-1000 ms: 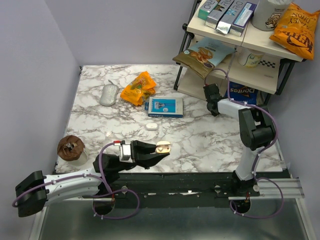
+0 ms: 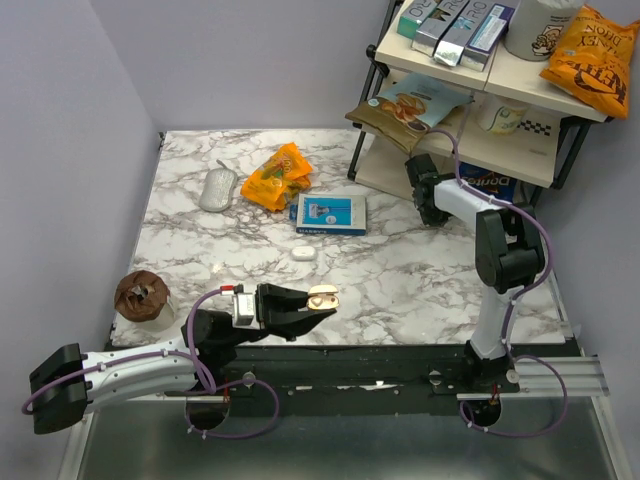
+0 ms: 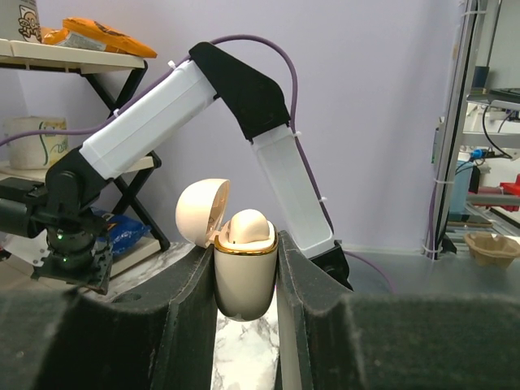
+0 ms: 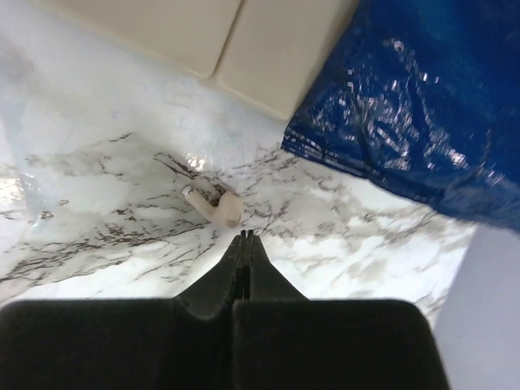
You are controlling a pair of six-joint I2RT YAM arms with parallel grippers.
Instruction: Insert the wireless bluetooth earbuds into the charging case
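Note:
The charging case (image 3: 244, 272), cream with a gold rim and its lid flipped up, is clamped upright between the fingers of my left gripper. A rounded earbud (image 3: 249, 227) shows in its opening. From the top, the left gripper (image 2: 322, 300) holds the case above the table's front edge. A loose earbud (image 4: 219, 207) with a stem lies on the marble in the right wrist view, just past the tips of my right gripper. That gripper is shut with nothing between its fingers. The top view hides this earbud behind the right arm.
Shelving (image 2: 385, 170) and a blue chip bag (image 4: 406, 106) stand close beyond the loose earbud. On the table are a small white case (image 2: 303, 254), a blue box (image 2: 331, 214), an orange bag (image 2: 278, 178) and a grey pouch (image 2: 218, 188). The table's middle front is clear.
My left gripper has shifted slightly left with the case. The right arm's wrist and forearm have shifted slightly near the shelf.

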